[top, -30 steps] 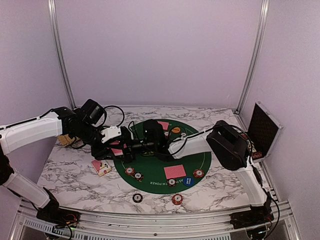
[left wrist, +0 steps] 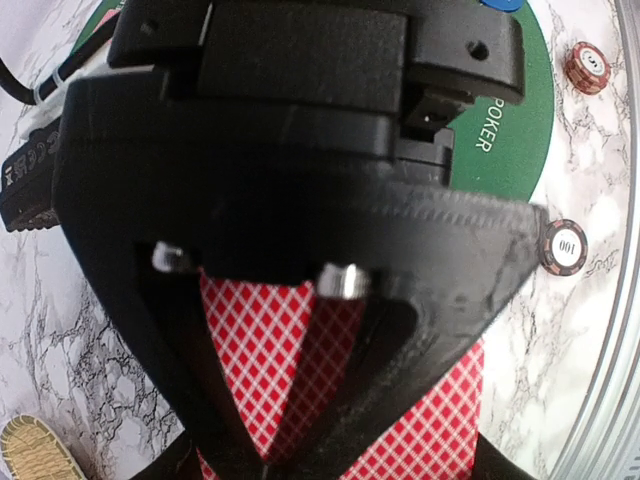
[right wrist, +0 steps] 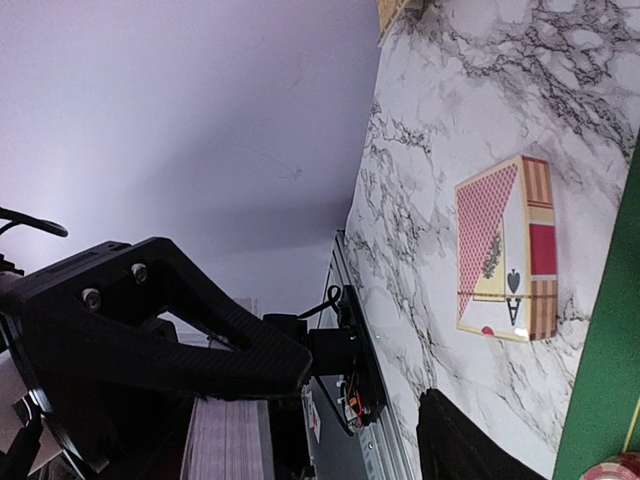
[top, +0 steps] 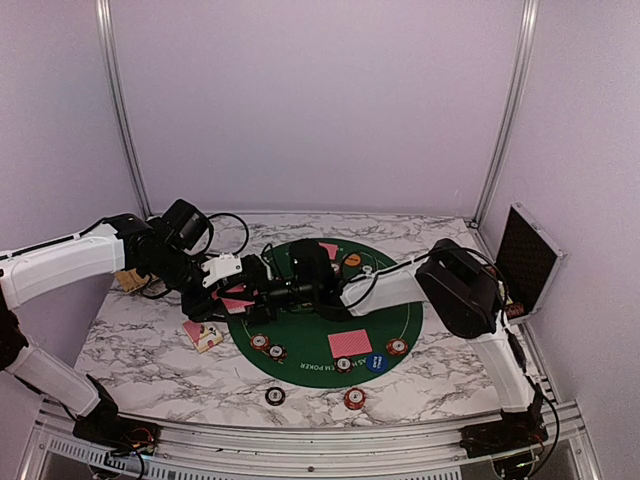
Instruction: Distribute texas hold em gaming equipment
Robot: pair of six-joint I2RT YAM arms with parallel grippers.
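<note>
A deck of red-checked cards [left wrist: 262, 345] is held by my left gripper, which is shut on it. The white side of this stack [right wrist: 225, 440] shows at the lower left of the right wrist view. In the top view the red deck [top: 236, 298] lies between the two gripper heads, left of the mat's centre. My right gripper has its fingers apart, close beside the deck; no card shows clearly in its gap. On the marble to the left lies the card box [top: 202, 336], with an ace on its face.
Red-backed cards [top: 350, 344] and several chips [top: 397, 347] lie on the green mat [top: 310, 368]. A black chip [top: 275, 396] and a red chip stack [top: 354, 398] stand on the marble in front. An open case [top: 528, 262] is at the right.
My right arm has shifted slightly right, its gripper still by the deck. The left arm has hardly moved; the chips and card box lie as before.
</note>
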